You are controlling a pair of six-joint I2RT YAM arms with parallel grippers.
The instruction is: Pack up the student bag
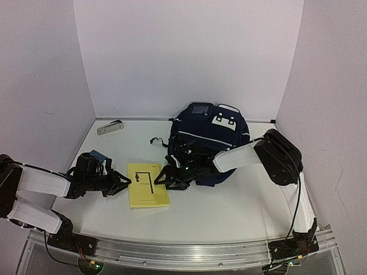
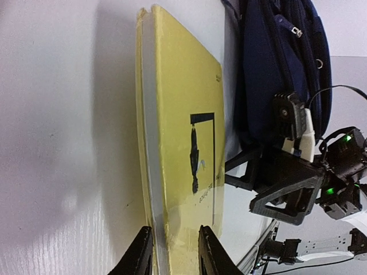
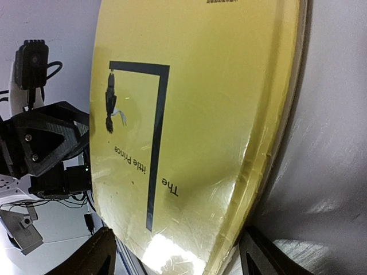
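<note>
The yellow book [image 1: 146,192] lies on the table between my two grippers, its black line drawing facing up. My left gripper [image 1: 125,182] is at its left edge; in the left wrist view this gripper has its fingers apart, one beside the page edge, the other over the cover. At the book's right edge is my right gripper [image 1: 162,181]. The right wrist view shows that gripper with fingers wide apart around a corner of the book [image 3: 200,114]. The dark blue backpack [image 1: 209,129] lies behind the right gripper, its lower part partly covered by the arm.
A grey stapler-like object [image 1: 110,127] lies at the back left. A small blue item [image 1: 98,156] is partly hidden behind the left gripper. The front and right of the table are clear.
</note>
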